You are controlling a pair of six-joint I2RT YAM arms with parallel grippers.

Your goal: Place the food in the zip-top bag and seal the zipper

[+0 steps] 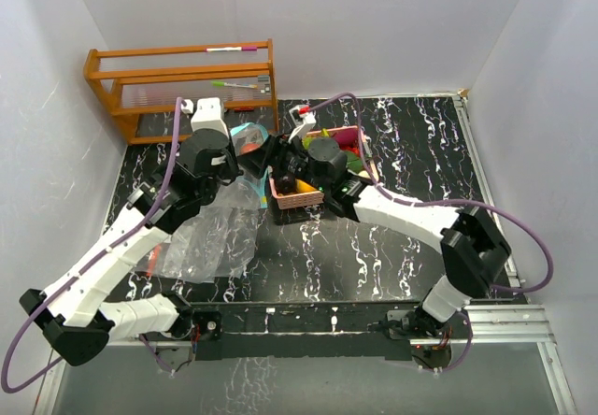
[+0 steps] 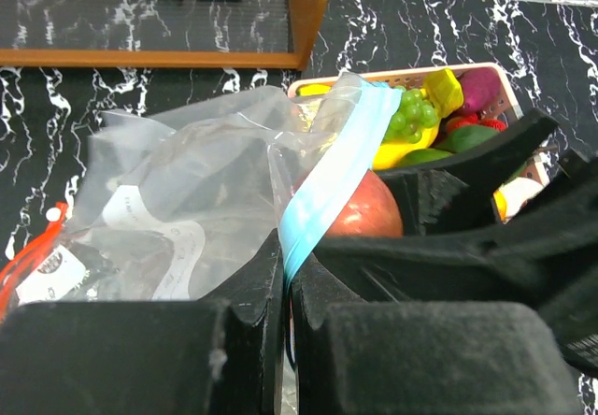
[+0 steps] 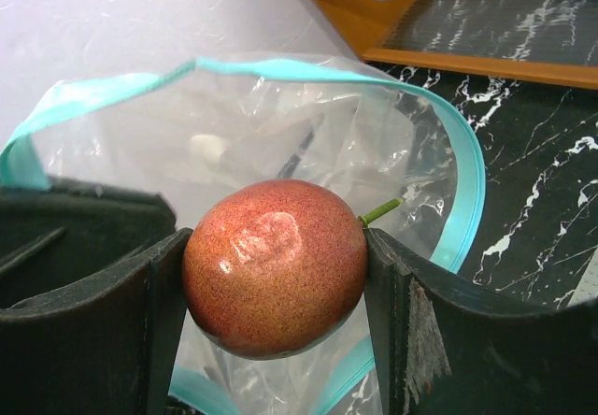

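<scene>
My right gripper is shut on a round red-brown fruit (image 3: 271,256) with a green stem, held at the mouth of a clear zip bag (image 3: 234,125) with a light blue zipper rim. My left gripper is shut on the edge of that bag beside the blue strip (image 2: 332,167); the left wrist view shows the fruit behind the plastic, between the dark fingers of my right gripper. In the top view both grippers (image 1: 257,158) meet over the left side of the table, where more clear bags lie flat.
A pink basket (image 1: 313,200) of assorted toy food stands behind the right gripper. A wooden rack (image 1: 187,71) is at the back left. The marble table's right side (image 1: 420,153) is clear; pale walls enclose the area.
</scene>
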